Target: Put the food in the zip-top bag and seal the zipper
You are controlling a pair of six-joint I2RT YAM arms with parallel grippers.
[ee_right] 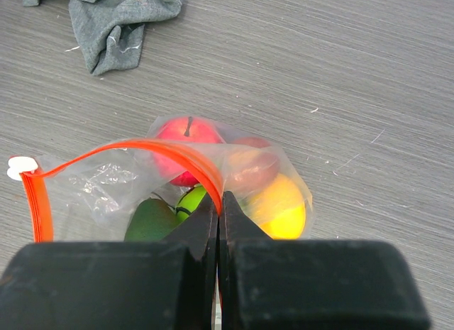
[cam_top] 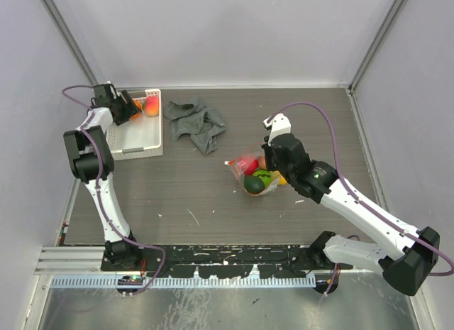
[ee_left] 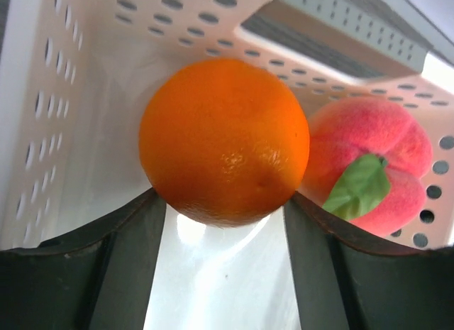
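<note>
In the left wrist view an orange [ee_left: 225, 138] sits between the two fingers of my left gripper. Both fingertips lie along its lower sides; whether they grip it firmly I cannot tell. Beside it in the white basket [cam_top: 136, 153] lies a pink peach [ee_left: 362, 160] with a green leaf. Over the table, my right gripper is shut on the orange zipper rim of the clear bag [ee_right: 106, 191]. Inside the bag are a red apple [ee_right: 186, 142], an avocado [ee_right: 150, 220], a yellow fruit [ee_right: 278, 206] and several others. The bag's mouth gapes on its left.
A crumpled grey cloth [cam_top: 195, 124] lies right of the basket, at the back of the table. A white zipper slider [ee_right: 23, 167] shows at the bag's left corner. Bare table stretches between basket and bag, and along the right side.
</note>
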